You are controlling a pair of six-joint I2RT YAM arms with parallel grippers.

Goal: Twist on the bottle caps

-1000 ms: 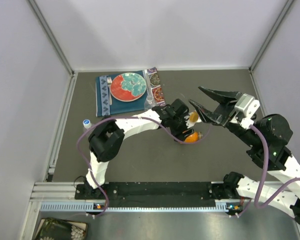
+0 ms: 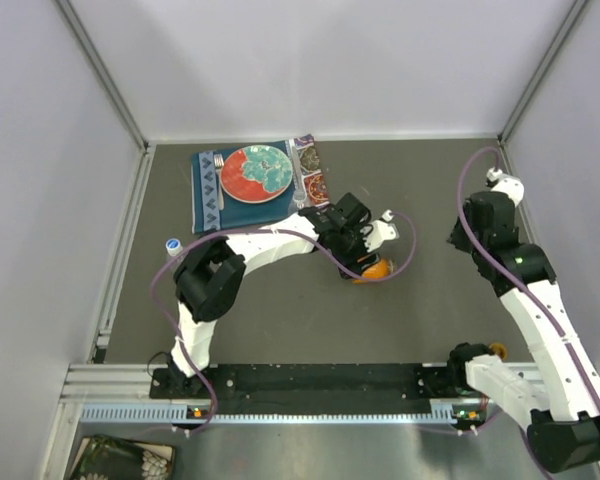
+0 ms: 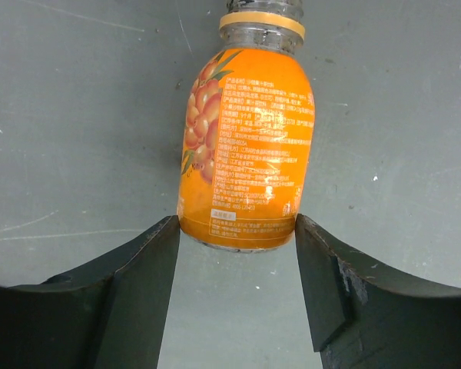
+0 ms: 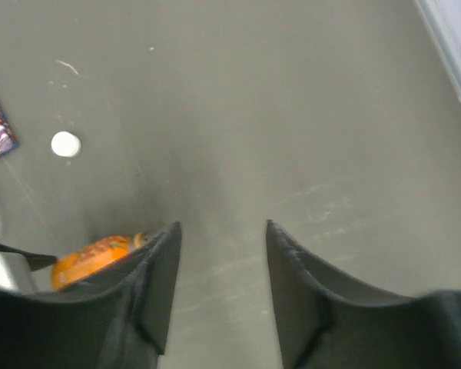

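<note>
An orange juice bottle (image 3: 246, 154) lies on its side with its bare neck pointing away. My left gripper is open around the bottle's base, a fingertip at each side; in the top view it is over the bottle (image 2: 373, 270), partly hiding it. My right gripper hangs at the right side of the table with its fingers apart and nothing between them; the bottle (image 4: 92, 257) is at its lower left in that wrist view. A small white round object (image 4: 65, 144) lies on the table beyond the bottle.
A teal placemat (image 2: 240, 212) with a plate (image 2: 255, 172) and cutlery is at the back left. A small blue-topped bottle (image 2: 174, 246) stands at the left edge. An orange round item (image 2: 498, 350) is at the front right. The table's back right is clear.
My right arm has swung back to the right, away from the bottle, its gripper now farther toward the back wall side. The left arm has shifted very slightly.
</note>
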